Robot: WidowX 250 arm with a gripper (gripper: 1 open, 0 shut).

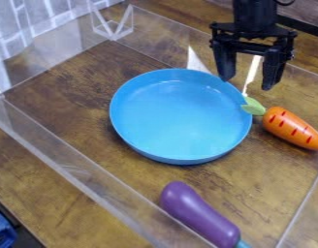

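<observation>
My black gripper (pixel 251 64) hangs at the top right, above the back edge of the blue plate, its two fingers apart with nothing visible between them. The blue plate (pixel 173 116) lies empty on the wooden surface. An orange toy carrot (pixel 291 128) with a pale green top lies right of the plate, below and right of the gripper. A purple toy eggplant (pixel 198 215) lies in front of the plate.
A clear low wall (pixel 71 157) crosses the left and front of the wooden surface (pixel 58 97). A blue object (pixel 0 232) shows at the lower left corner. Bare wood lies left of the plate.
</observation>
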